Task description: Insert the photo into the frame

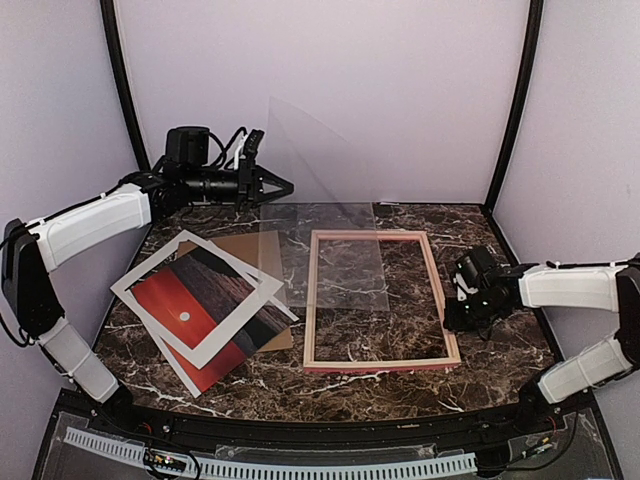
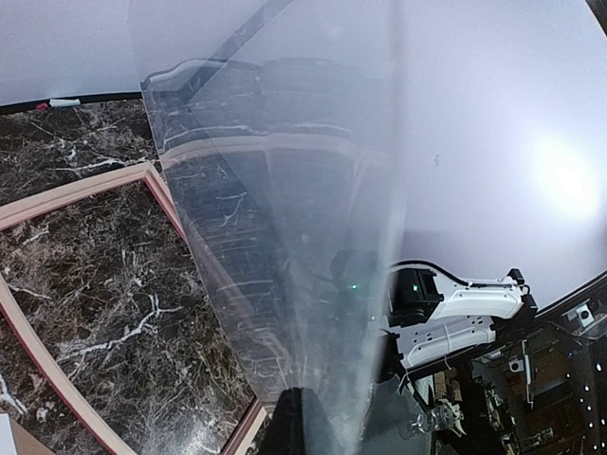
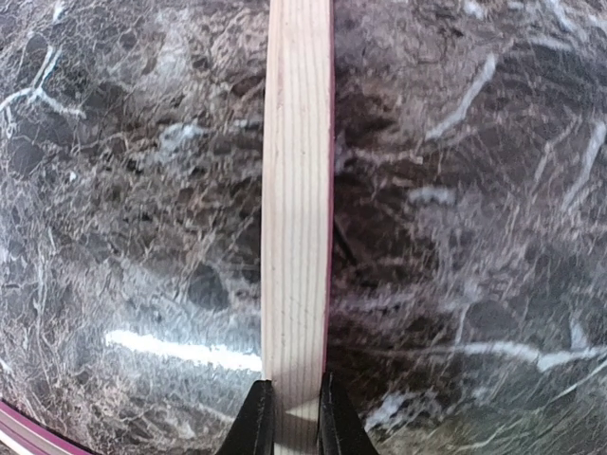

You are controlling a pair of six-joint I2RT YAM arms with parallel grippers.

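My left gripper (image 1: 279, 188) is raised at the back left, shut on a clear sheet (image 1: 330, 255) that hangs in front of the wall and over the frame. My right gripper (image 1: 452, 318) is shut on the right rail of the pink wooden frame (image 1: 382, 364), which lies empty on the marble table; in the right wrist view the rail (image 3: 296, 209) runs up from between the fingers. The photo (image 1: 165, 302), red and dark, lies on the left, partly under a white mat (image 1: 205, 352).
A brown board (image 1: 258, 248) lies beneath the photo and mat. Bare marble (image 1: 340, 398) shows along the front edge. Walls stand at the back and both sides.
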